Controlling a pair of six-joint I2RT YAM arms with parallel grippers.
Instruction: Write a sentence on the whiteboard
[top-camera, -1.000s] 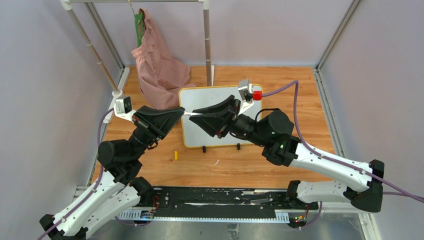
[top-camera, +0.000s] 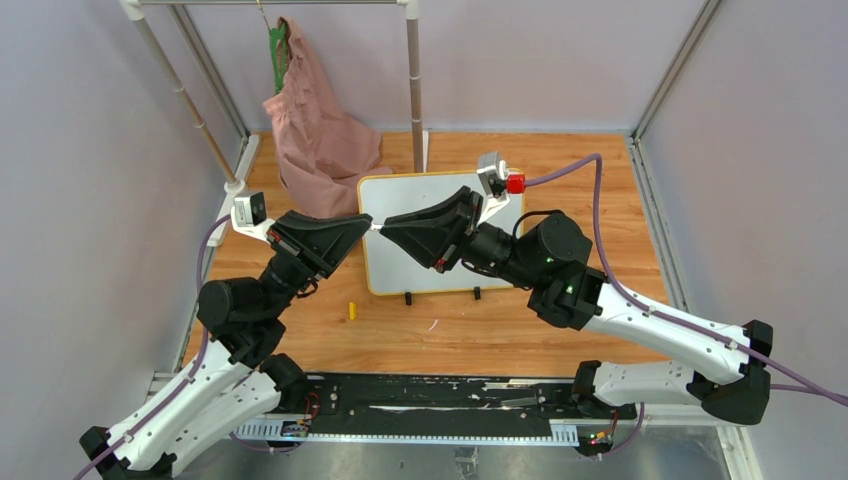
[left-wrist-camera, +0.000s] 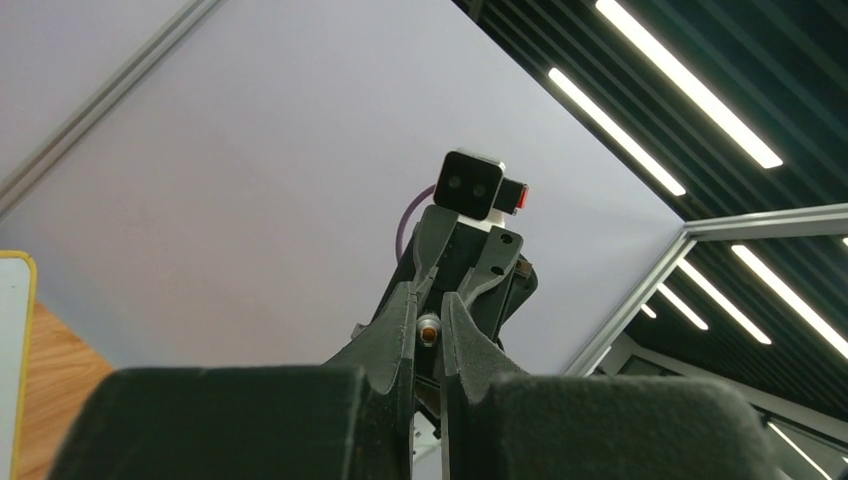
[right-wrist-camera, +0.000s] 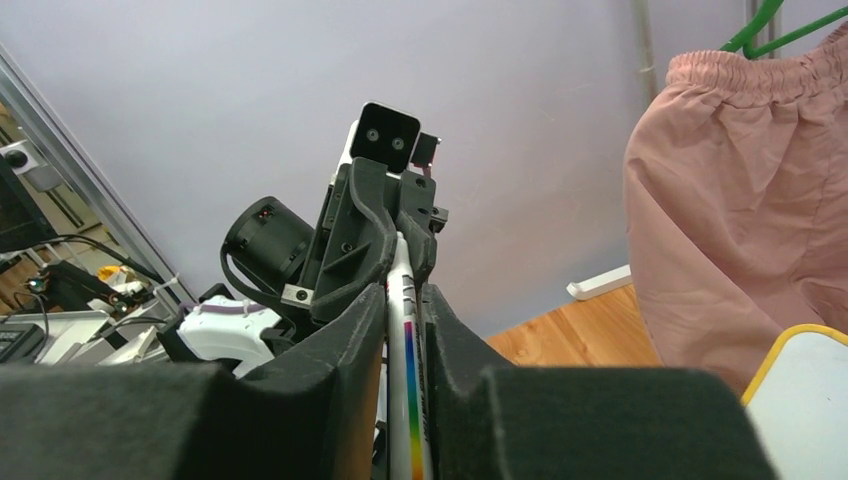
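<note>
In the top view, my two grippers meet tip to tip above the whiteboard (top-camera: 400, 270). A white pen (right-wrist-camera: 402, 370) with a rainbow band runs between them. My left gripper is shut on the pen, whose orange-centred end shows between its fingers. My right gripper is around the pen's other part; whether its fingers press on it is unclear. The whiteboard lies on the wooden table behind and beneath the grippers, partly hidden by them.
A pink garment (top-camera: 320, 140) on a green hanger hangs from the rack at the back left. A small yellow piece (top-camera: 352, 311) lies left of the board's front edge. Walls enclose the table; bare wood shows at the right and front.
The right gripper has shifted slightly over the last second, and less of the pen shows between the two grippers in the top view. The left arm is almost unmoved.
</note>
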